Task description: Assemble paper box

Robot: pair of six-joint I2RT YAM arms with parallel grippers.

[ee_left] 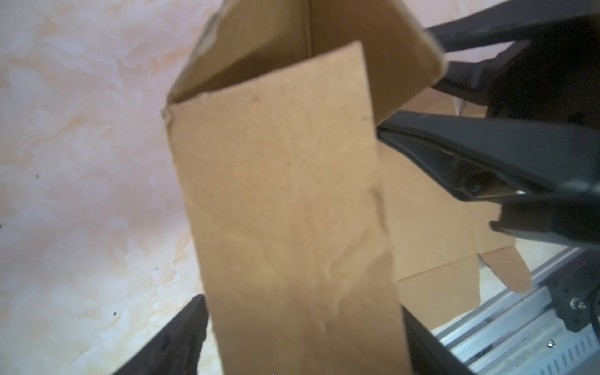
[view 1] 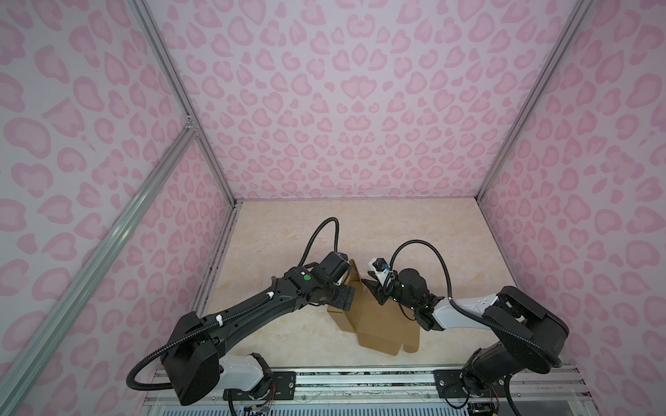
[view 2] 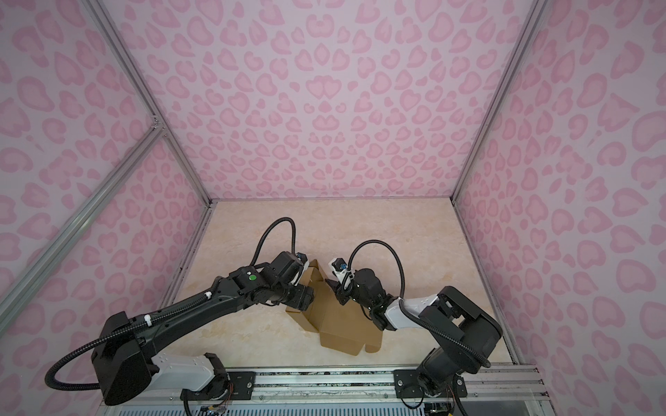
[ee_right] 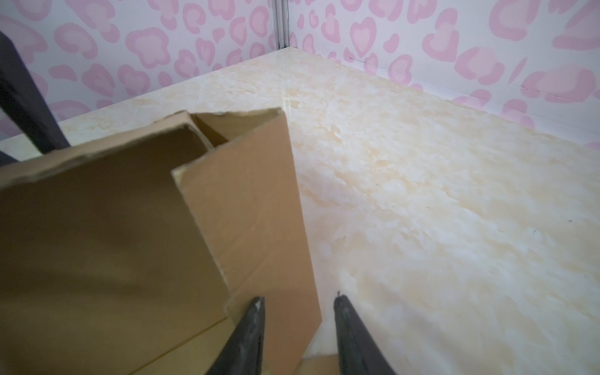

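The brown cardboard box (view 1: pixel 378 326) is partly folded, its raised wall and corner flaps standing, the flat part spread toward the front. In the left wrist view an upright cardboard panel (ee_left: pixel 281 206) fills the middle, between the open, blurred fingers of my left gripper low in the frame. My right gripper stands part open, its fingertips beside a folded flap (ee_right: pixel 243 206); nothing visible is clamped in it. Its dark fingers also show at the right of the left wrist view, close to the box's corner.
Bare marble-look table (view 1: pixel 360 228) lies clear behind and to either side. The front rail is close below the box's flat part. Pink patterned walls enclose the space, and both arms are close together over the box.
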